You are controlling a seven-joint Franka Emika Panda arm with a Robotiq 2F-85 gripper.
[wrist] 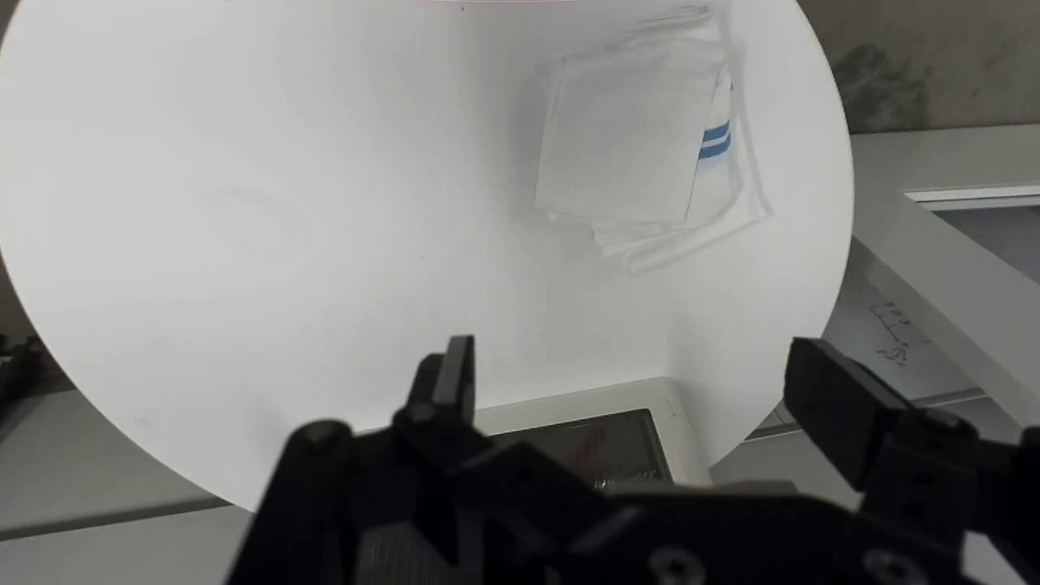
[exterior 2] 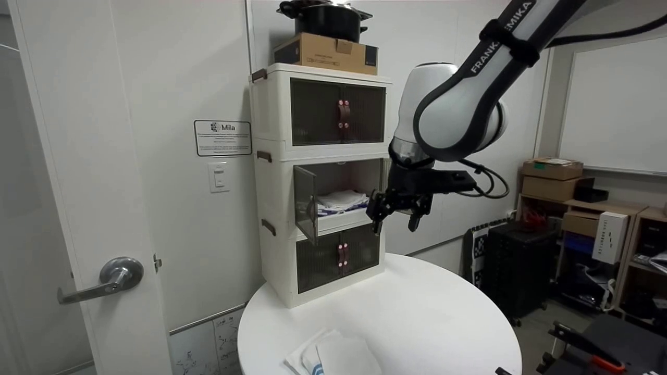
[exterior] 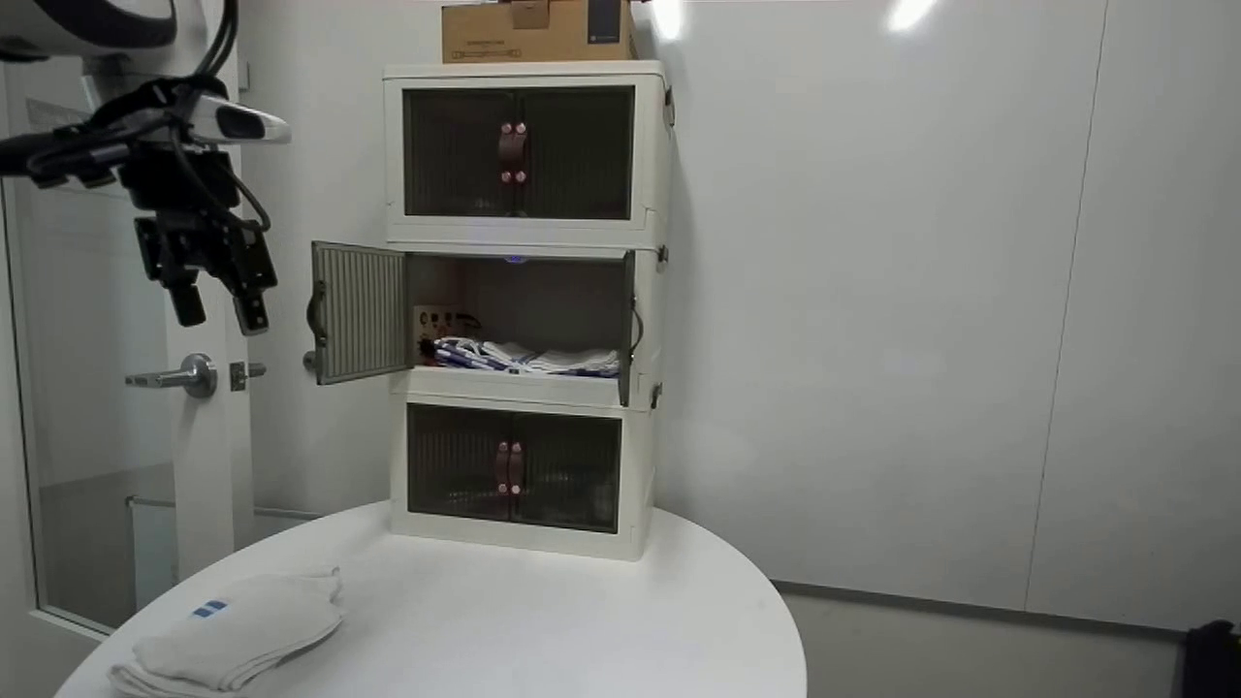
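My gripper (exterior: 219,320) hangs in the air above the table, fingers pointing down and spread apart, nothing between them. In the wrist view a wide gap separates its two fingers (wrist: 454,375). On the white round table (wrist: 292,195) lies a stack of folded white cloths (wrist: 624,136), with blue stripes on one of them. The stack is below the gripper and apart from it. In the cabinet's middle compartment, more folded cloths (exterior: 558,361), white and blue, rest on the floor, and both of that compartment's doors (exterior: 363,314) stand swung outward.
The cabinet's top compartment (exterior: 518,151) and bottom compartment (exterior: 512,471) have closed doors. A cardboard box (exterior 2: 334,53) and a black pot (exterior 2: 328,22) sit on top. A room door with a handle (exterior: 175,377) is at the left. Much of the table is bare.
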